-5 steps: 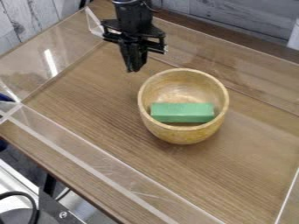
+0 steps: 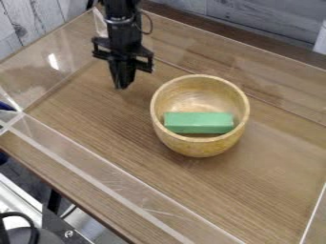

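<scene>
My black gripper [image 2: 125, 72] hangs over the upper left of the wooden surface, shut, with nothing visible between its fingers. To its lower right sits a round tan bowl [image 2: 173, 95] with a green rectangular block [image 2: 197, 122] inside it.
The wooden table [image 2: 128, 181] is bare in its front and middle and to the right of the bowl. A pale object, too small to tell, stands at the far right edge at the back. Dark cable shows at the lower left corner.
My gripper has moved left and down in the view, farther from the bowl. The bowl and green block look unchanged.
</scene>
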